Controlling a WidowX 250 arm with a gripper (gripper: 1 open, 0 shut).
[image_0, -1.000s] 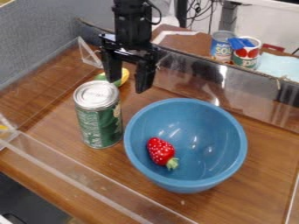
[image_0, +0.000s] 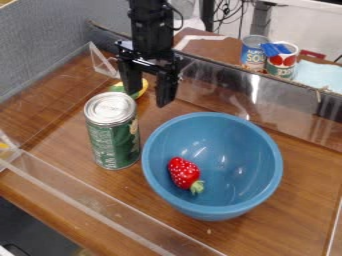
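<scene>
My black gripper hangs at the upper middle, above the wooden floor of the tray, its fingers apart with nothing visible between them. A green-labelled can stands upright just below it to the left. A blue bowl sits to the right, with a red strawberry inside. A yellow and green object lies behind the gripper, partly hidden by it.
Clear plastic walls edge the wooden surface. Beyond the back wall stand a blue-labelled can and a red and white can. Bare wood shows left of the can.
</scene>
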